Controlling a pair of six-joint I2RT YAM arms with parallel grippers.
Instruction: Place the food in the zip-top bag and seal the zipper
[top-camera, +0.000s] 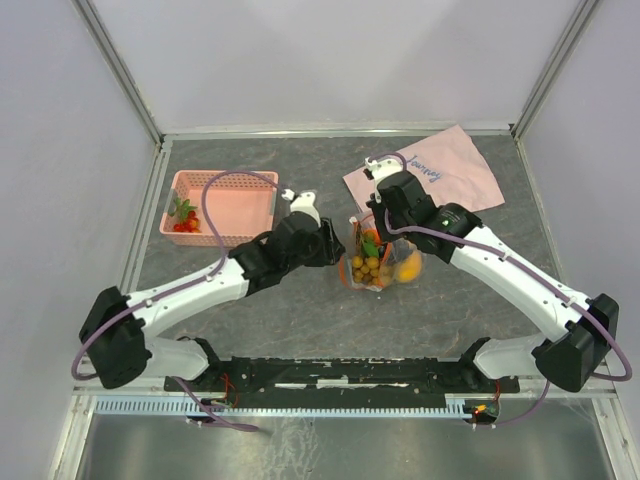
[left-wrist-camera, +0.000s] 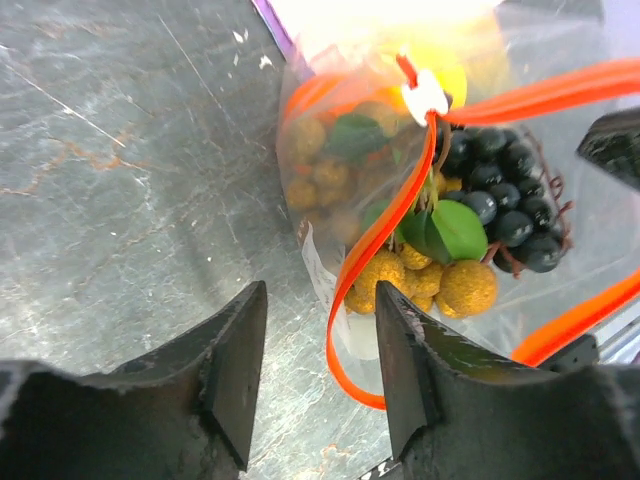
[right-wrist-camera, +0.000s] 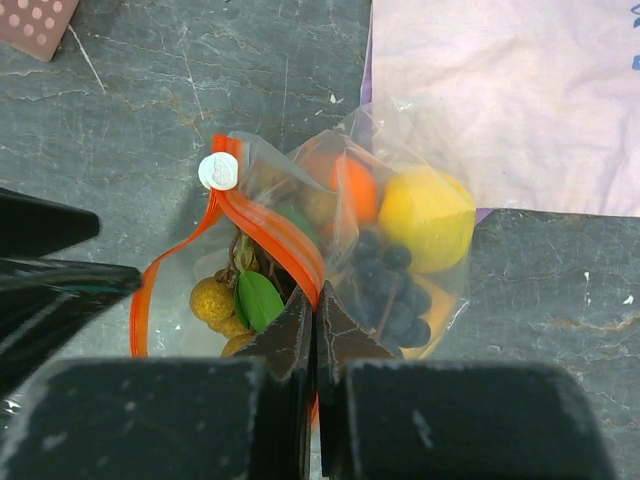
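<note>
The clear zip-top bag (top-camera: 366, 272) stands on the table with its orange-edged mouth partly open. Inside show brown-yellow round fruits (left-wrist-camera: 468, 288), green leaves (left-wrist-camera: 455, 232), dark grapes (left-wrist-camera: 510, 190) and a yellow fruit (right-wrist-camera: 425, 215). A white slider (right-wrist-camera: 218, 171) sits at one end of the orange zipper (right-wrist-camera: 285, 240). My right gripper is shut on the bag's orange rim. At the bag's left side, my left gripper is open, its fingers apart; the orange edge passes close to one finger (left-wrist-camera: 405, 345).
A pink basket (top-camera: 250, 211) holding red fruit with leaves (top-camera: 186, 215) stands at the back left. Behind the bag, to the right, lies a flat pink cloth (top-camera: 440, 170) with lettering. Bare table (top-camera: 290, 325) spreads in front.
</note>
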